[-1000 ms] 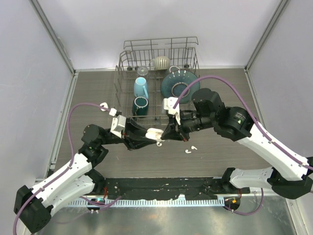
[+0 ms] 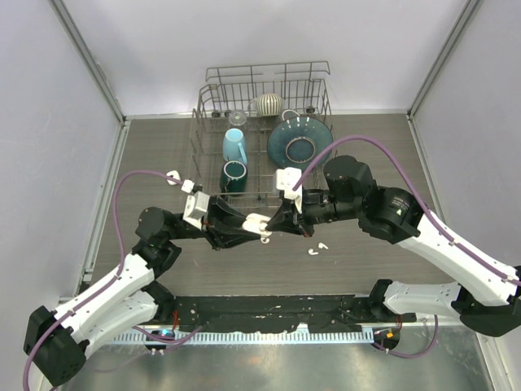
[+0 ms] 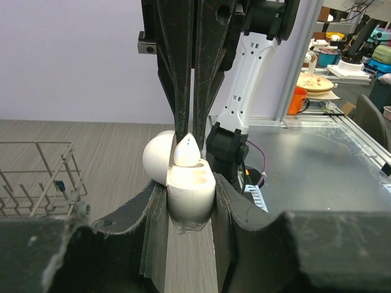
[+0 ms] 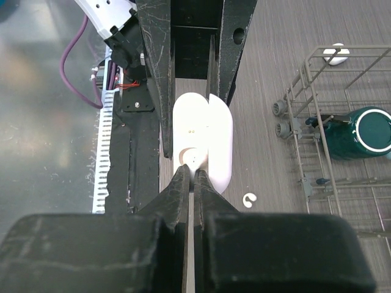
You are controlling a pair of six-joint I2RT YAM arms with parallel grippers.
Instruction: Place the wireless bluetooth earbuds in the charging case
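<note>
The white charging case [image 2: 254, 224] is held in the air between both grippers, mid-table. In the left wrist view my left gripper grips the case [image 3: 190, 189] from either side, its lid [image 3: 156, 157] raised at the left. My right gripper is shut on a white earbud at the case's cavity; in the left wrist view its fingertips meet at the case's top. How far the earbud sits in is unclear. Loose earbuds [image 2: 313, 252] lie on the table to the right, and another [image 4: 249, 199] shows in the right wrist view.
A wire dish rack [image 2: 207, 122] with a dark green mug [image 2: 234, 175], blue cup [image 2: 234, 145] and plate [image 2: 299, 130] stands behind the grippers. A small white object [image 2: 173, 177] lies left of the rack. The table front right is mostly clear.
My right arm has shifted slightly toward the front of the table, its wrist lower in the top view. The left arm and the case look unchanged.
</note>
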